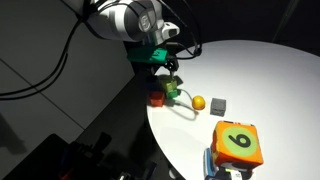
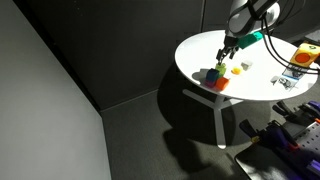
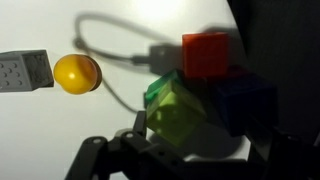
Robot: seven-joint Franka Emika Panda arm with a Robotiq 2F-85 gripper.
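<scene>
My gripper is open above the blocks, its fingers at the lower edge of the wrist view. Between and ahead of them is a tilted yellow-green block (image 3: 176, 114), with a darker green part (image 3: 163, 86) showing behind it; whether these are two stacked blocks I cannot tell. A red-orange block (image 3: 205, 55) lies beside a dark blue block (image 3: 246, 98), near the table's edge. In the second exterior view, the red-orange block (image 2: 222, 85) sits low against the blue block (image 2: 212, 76), by the green block (image 2: 221, 69). No block appears gripped.
A yellow-orange ball (image 3: 76, 73) and a grey studded block (image 3: 24, 71) lie apart from the group. A large orange cube marked 6 (image 1: 236, 143) stands farther along the white table (image 1: 275, 85). Much tabletop is bare; the rim is close to the blocks.
</scene>
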